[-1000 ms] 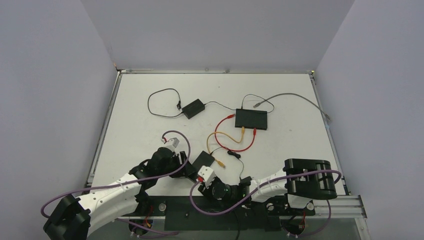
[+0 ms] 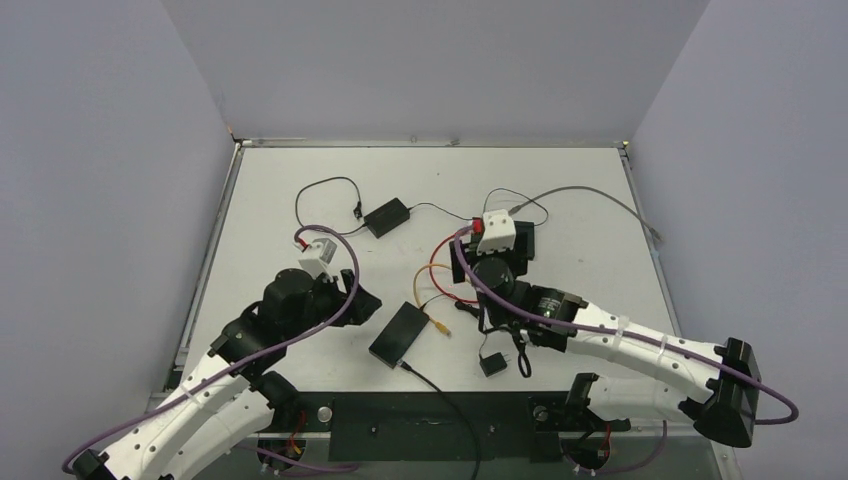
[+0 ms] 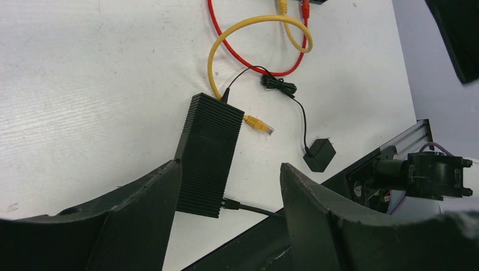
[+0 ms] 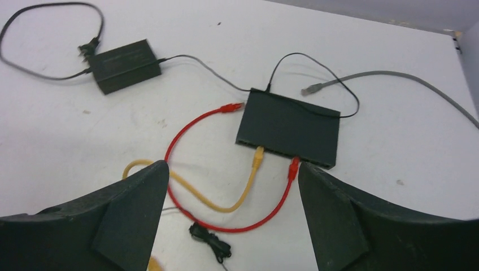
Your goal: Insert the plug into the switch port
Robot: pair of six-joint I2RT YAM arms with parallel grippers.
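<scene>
In the right wrist view the black switch point(image 4: 288, 125) lies flat, with a yellow plug point(image 4: 258, 155) and a red plug point(image 4: 294, 167) seated in its front edge. A second red plug point(image 4: 231, 107) lies loose at its left side. My right gripper stands open above, its fingers empty; from the top it covers much of the switch point(image 2: 526, 238). My left gripper is parted over the black ribbed box point(image 3: 210, 149), holding nothing. A loose yellow plug point(image 3: 258, 124) sits beside that box, and a black cable plug point(image 3: 230, 204) meets its near end.
A power brick point(image 2: 387, 217) with its cord lies at the back left. The grey cable's plug point(image 4: 312, 89) rests behind the switch. A small black adapter point(image 2: 493, 364) lies at the front. Bare table spreads along the left and right.
My right gripper has moved from the front edge back over the switch. The left gripper has backed away leftward from the ribbed box, uncovering it and the black cable at its near end.
</scene>
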